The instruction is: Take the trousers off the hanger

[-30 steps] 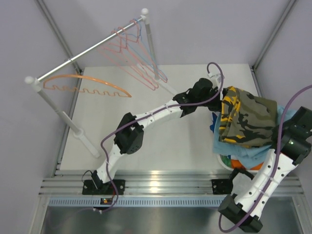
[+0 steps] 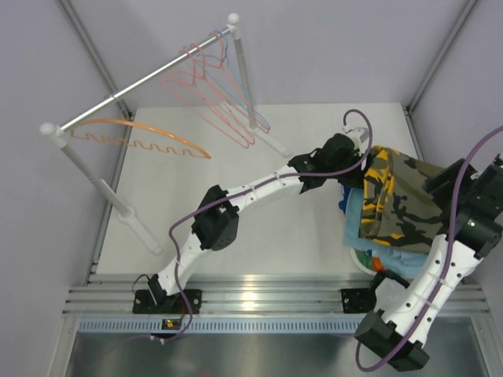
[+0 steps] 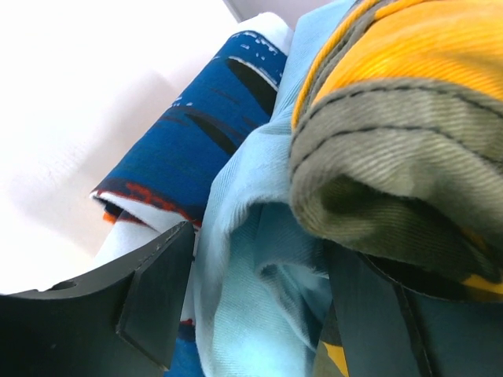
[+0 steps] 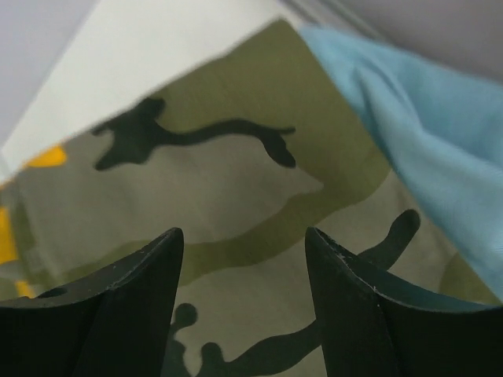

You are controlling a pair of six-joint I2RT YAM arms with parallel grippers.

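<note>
Camouflage trousers [image 2: 397,196] with yellow patches lie folded on a pile of light blue cloth [image 2: 354,224] and other garments at the right, with no hanger visible in them. My left gripper [image 2: 357,153] is at their upper left edge, shut on bunched cloth; in the left wrist view, folds of trousers and blue cloth [image 3: 244,236] fill the space at its fingers. My right gripper [image 2: 448,181] hangs over the trousers' right part; in the right wrist view its fingers stand apart above the olive fabric [image 4: 236,196], nothing seen held.
A rack [image 2: 145,78] with pink and blue hangers and an orange hanger [image 2: 141,149] stands at the left. A white rim [image 2: 357,263] shows under the pile. The middle of the white floor below the rack is clear.
My left gripper and the trousers' left edge have shifted slightly rightward. My right gripper has moved up over the trousers' right part, and its arm has shifted.
</note>
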